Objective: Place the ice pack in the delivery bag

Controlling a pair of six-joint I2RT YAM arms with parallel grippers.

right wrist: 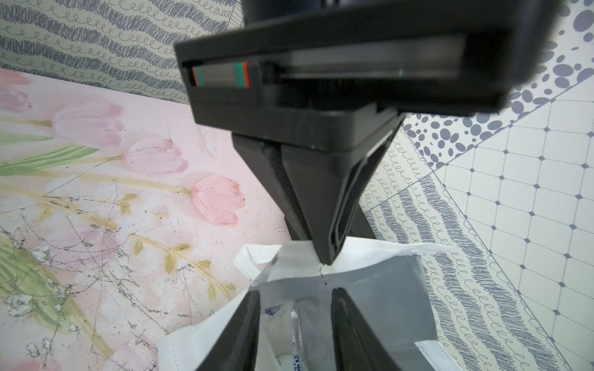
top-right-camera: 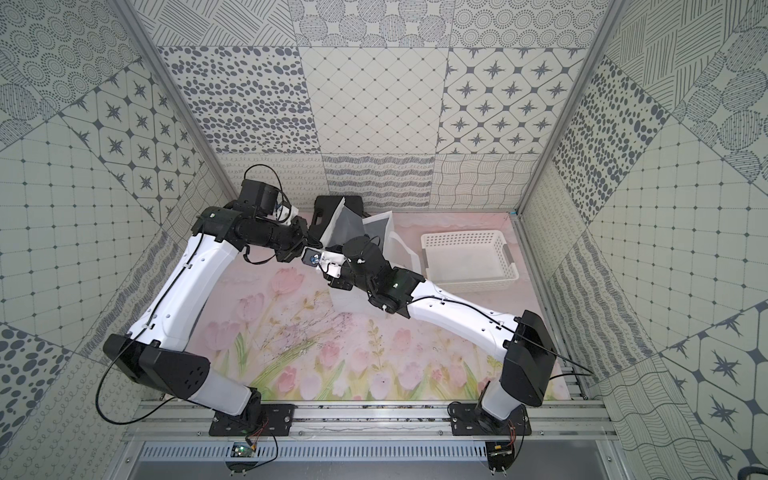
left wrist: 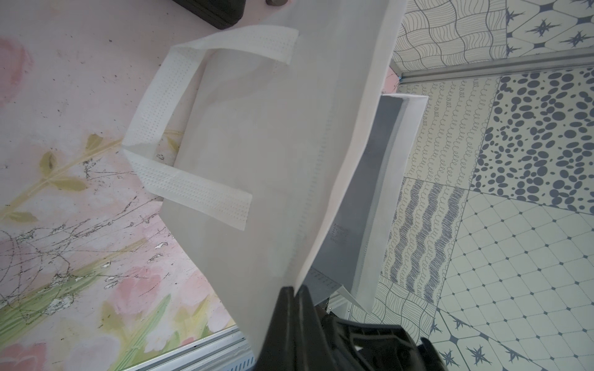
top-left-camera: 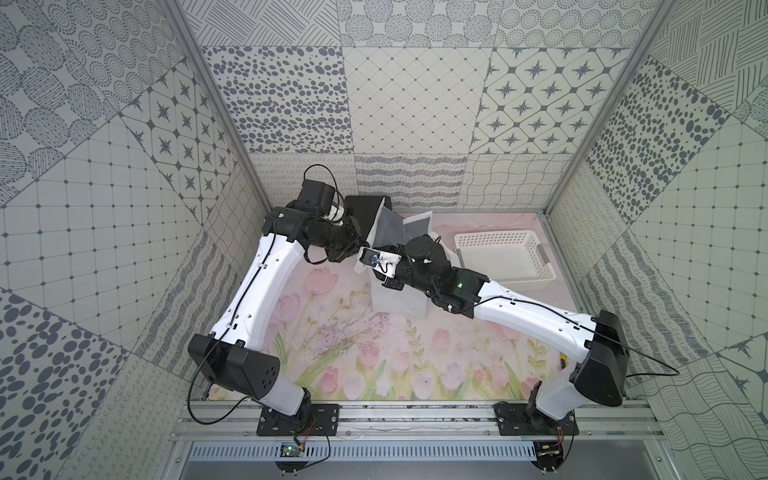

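The white delivery bag (top-left-camera: 400,304) stands upright mid-table with its grey lining showing. In the left wrist view, my left gripper is shut on the rim of the bag's wall (left wrist: 272,136). In the right wrist view, my right gripper is part open above the bag's mouth, pointing into it beside the left fingers. Low between its fingers, inside the bag, a clear crinkled item with blue print (right wrist: 295,334) shows, perhaps the ice pack; whether the fingers touch it I cannot tell. Both arms largely hide the opening in the top views.
An empty white perforated basket (top-left-camera: 504,254) sits at the back right. A black object (top-left-camera: 366,208) stands behind the bag, partly hidden. The front of the flowered table is clear.
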